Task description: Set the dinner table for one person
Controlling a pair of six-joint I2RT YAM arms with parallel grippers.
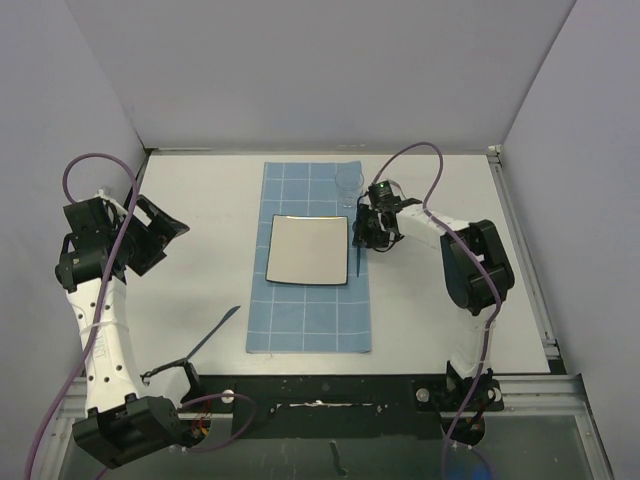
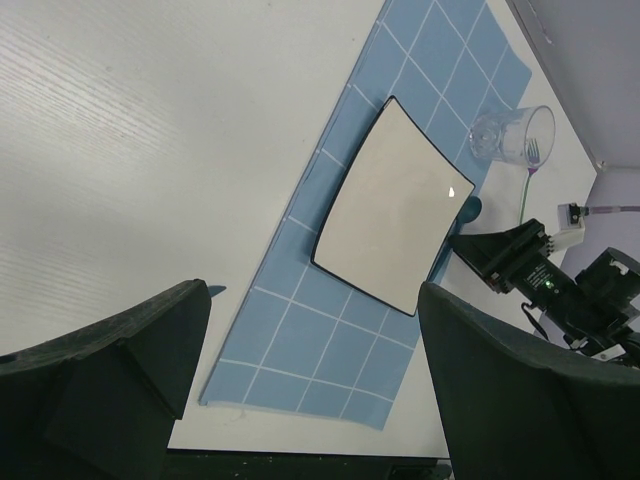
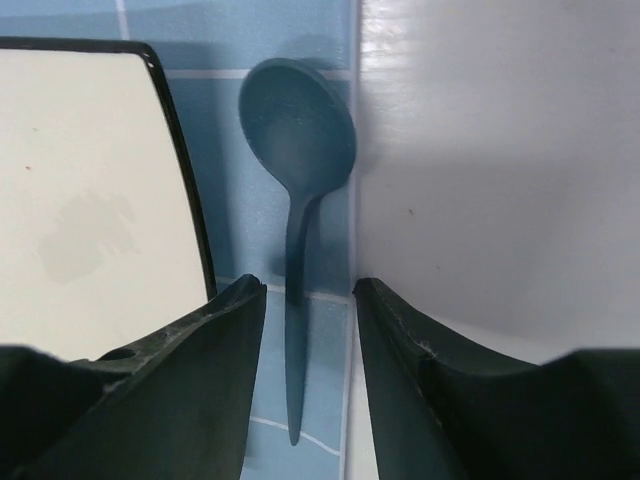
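Note:
A blue placemat carries a square cream plate with a dark rim. Along the plate's right side lies a dark teal spoon, bowl toward the back, on the mat's right edge strip. My right gripper is open, its fingers to either side of the spoon handle. At the mat's back right corner stands a clear glass. Away on the left, my left gripper hangs with its fingers apart and nothing between them. A thin dark blue utensil, perhaps a knife, lies left of the mat.
Behind the glass in the left wrist view a fork shows, on the bare table right of the mat. White table between the left arm and the mat is clear except for the thin dark blue utensil. Walls enclose both sides and the back.

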